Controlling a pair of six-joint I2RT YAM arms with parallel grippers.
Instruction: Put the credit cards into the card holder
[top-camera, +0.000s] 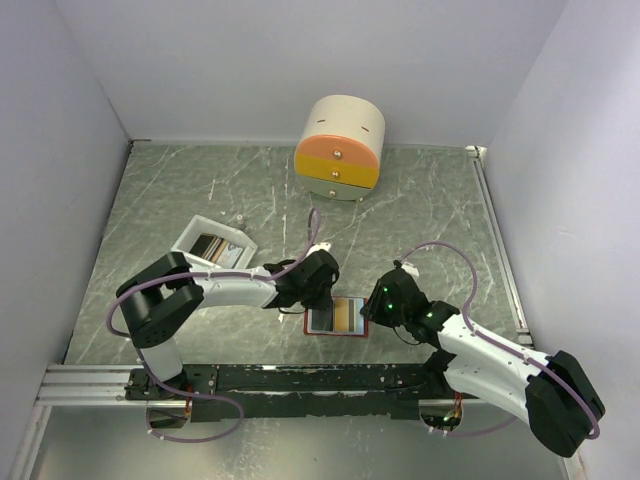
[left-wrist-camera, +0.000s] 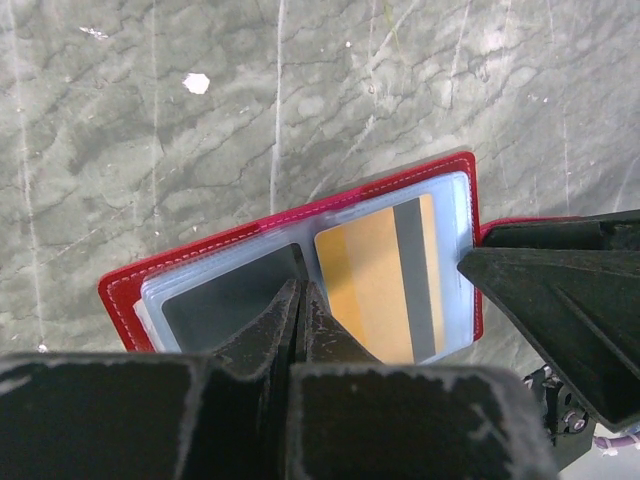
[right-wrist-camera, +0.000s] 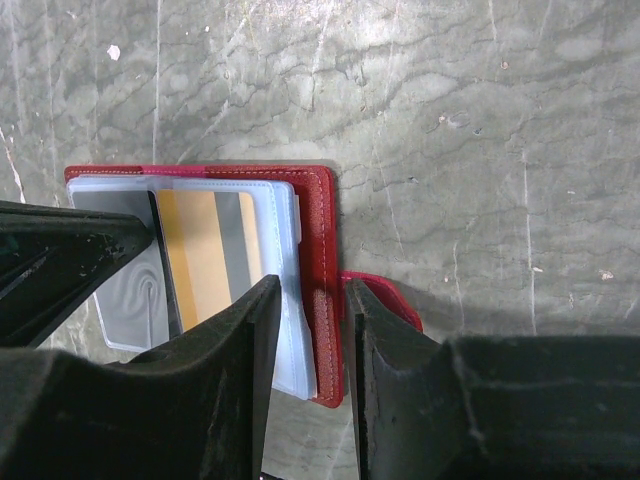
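Note:
The red-edged card holder (top-camera: 337, 331) lies open on the table between my grippers. Its clear sleeve shows a dark card (left-wrist-camera: 235, 295) beside a yellow card with a grey stripe (left-wrist-camera: 385, 270). My left gripper is shut, its tips down at the dark card's edge beside the yellow one; whatever is between them is hidden. At the holder's right side, my right gripper is closed on the edge, with the red border showing between its fingers. More cards (top-camera: 217, 250) lie in the white tray at the left.
The white tray (top-camera: 247, 258) stands on the left side of the table. A small drawer cabinet (top-camera: 340, 140) with orange, yellow and green drawers stands at the back. The table's right rear is clear.

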